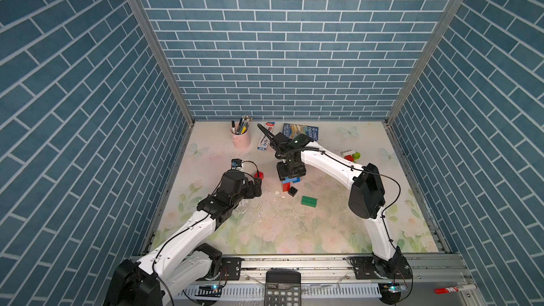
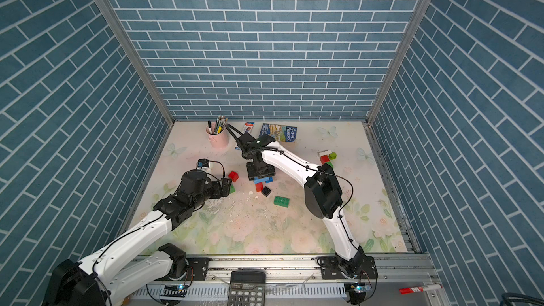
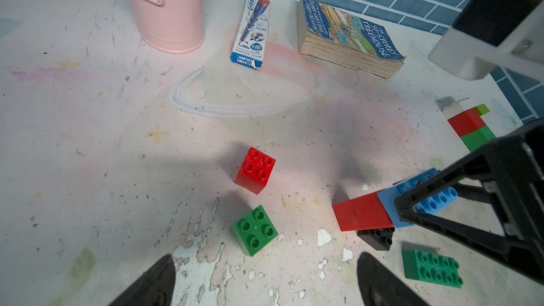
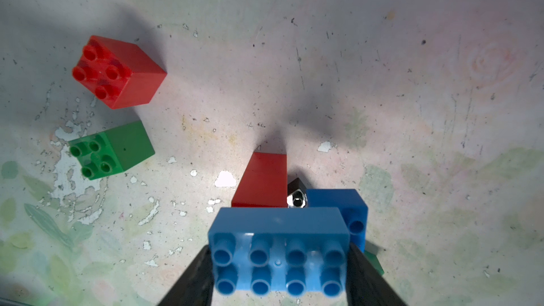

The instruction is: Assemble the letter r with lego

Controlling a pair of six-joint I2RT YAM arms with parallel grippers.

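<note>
My right gripper is shut on a long blue brick (image 4: 277, 221), its studs facing the right wrist camera. This brick sits right over the end of a red brick (image 4: 262, 181); whether the two are pressed together I cannot tell. In the left wrist view, the red brick (image 3: 359, 213) appears to meet the held blue brick (image 3: 391, 206). Another blue brick (image 4: 338, 199) shows partly behind the held one. My left gripper stands open and empty, with a green square brick (image 3: 254, 230) and a red square brick (image 3: 255, 170) beyond its fingers.
A small black brick (image 3: 376, 238) and a long green brick (image 3: 431, 268) lie close to the right gripper. A joined group of bricks (image 3: 469, 121) lies farther right. Pink cup (image 3: 170, 11), pencil box (image 3: 252, 25) and book (image 3: 348, 34) stand behind. The front table area (image 1: 272, 232) is clear.
</note>
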